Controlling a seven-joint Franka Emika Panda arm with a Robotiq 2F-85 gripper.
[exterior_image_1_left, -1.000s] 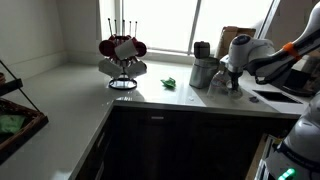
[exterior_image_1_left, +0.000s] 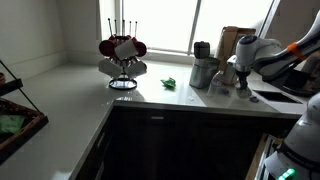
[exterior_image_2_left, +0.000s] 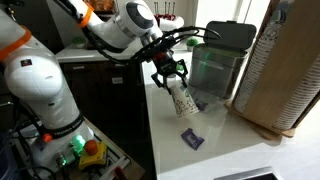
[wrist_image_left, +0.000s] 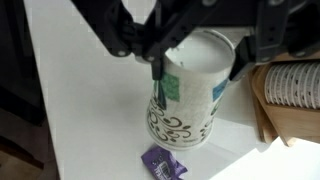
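Note:
A white paper cup with a swirl pattern (wrist_image_left: 182, 118) is held upside down between the fingers of my gripper, which is shut on it near the base. The wrist view looks down at its closed base. In exterior view 2 the cup (exterior_image_2_left: 184, 102) leans a little below the gripper (exterior_image_2_left: 172, 76). Whether its rim touches the counter, I cannot tell. Exterior view 1 shows the gripper (exterior_image_1_left: 241, 80) small, over the right-hand counter.
A purple packet (exterior_image_2_left: 192, 139) lies on the counter close to the cup. Behind stands a lidded grey bin (exterior_image_2_left: 214, 72), with a tall ribbed brown object (exterior_image_2_left: 282, 75) to the right. A green cloth (exterior_image_1_left: 168, 82) and a mug rack (exterior_image_1_left: 123, 82) are farther off. The front left counter is clear.
In exterior view 1 my gripper has shifted slightly to the right, away from the grey bin, with the cup. The other things have stayed put.

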